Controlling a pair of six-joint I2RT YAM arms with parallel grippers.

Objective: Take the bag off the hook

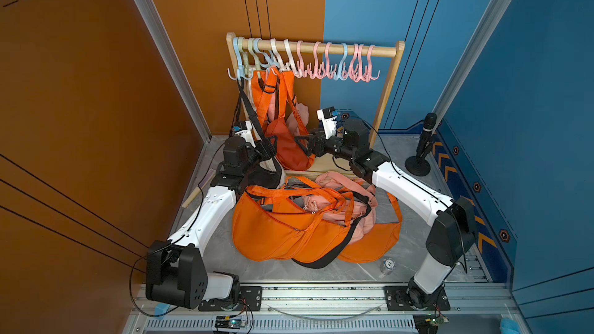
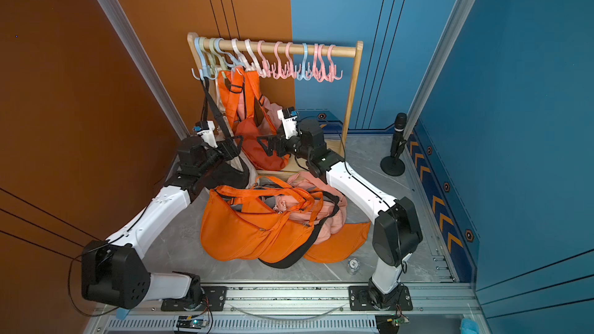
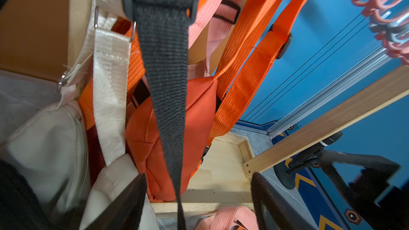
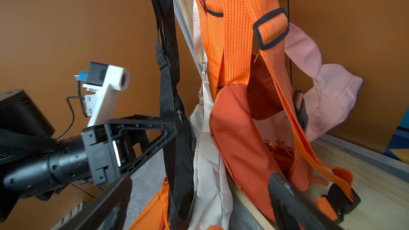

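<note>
A black bag's strap [image 4: 166, 59] hangs from a blue hook [image 1: 240, 55] at the rack's left end, beside cream and orange bags [image 1: 284, 142]. In the left wrist view a dark strap [image 3: 162, 81] runs down between the fingers of my left gripper [image 1: 266, 147], which are apart. The cream bag [image 4: 208, 174] hangs just behind. My right gripper [image 1: 303, 143] stands open before the orange bag, right of my left gripper, with nothing held between its fingers.
A heap of orange and pink bags [image 1: 290, 229] covers the front floor. A black microphone on a stand [image 1: 424, 148] stands at the right. Pink hooks [image 1: 328, 62] fill the rail's right part.
</note>
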